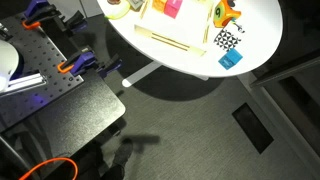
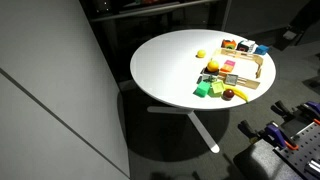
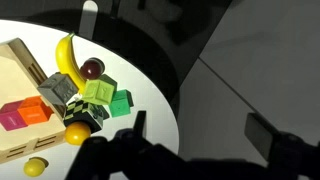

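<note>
In the wrist view my gripper stands open, its dark fingers wide apart with nothing between them. Its gap lies over the edge of the round white table [image 3: 150, 105] and the floor beyond. To the left are a banana [image 3: 68, 60], a dark round fruit [image 3: 92, 68], a grey cube [image 3: 57, 88], a yellow-green cube [image 3: 99, 91], green blocks [image 3: 120, 103] and an orange [image 3: 77, 133]. A wooden tray [image 3: 18, 57] holds a pink cube [image 3: 11, 116] and an orange-red cube [image 3: 37, 109].
A blue block [image 1: 230, 59] and a checkered piece [image 1: 227, 40] lie beside the tray near the table's edge. The table's far left part [image 2: 165, 65] is bare. Blue-and-orange clamps [image 1: 77, 63] sit on the separate black bench [image 1: 75, 115].
</note>
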